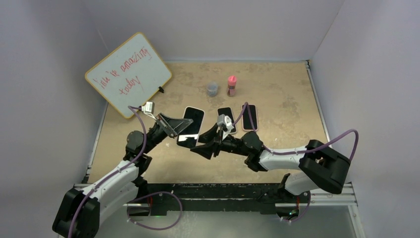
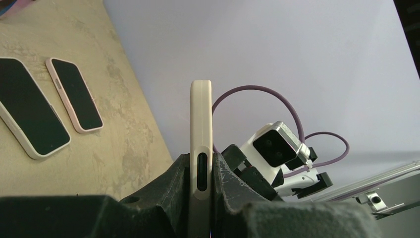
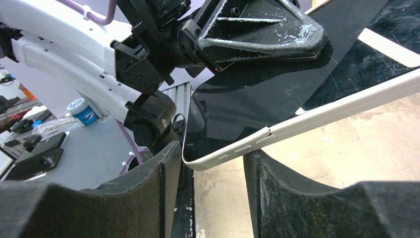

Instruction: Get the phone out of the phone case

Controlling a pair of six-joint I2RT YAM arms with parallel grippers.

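Observation:
A large black phone in a white case [image 1: 194, 118] is held in the air by my left gripper [image 1: 186, 124], shut on its side; in the left wrist view the case [image 2: 200, 124] stands edge-on between the fingers. My right gripper [image 1: 202, 142] is part open at the phone's lower corner. In the right wrist view its fingertips [image 3: 168, 158] lie either side of that corner of the case [image 3: 223, 152], close below it; whether they touch it cannot be told.
Two more cased phones [image 1: 249, 117] lie on the table [image 1: 287, 94] behind the right arm. A pink bottle [image 1: 231, 87], a grey cup [image 1: 212, 89] and a whiteboard [image 1: 129, 74] stand further back.

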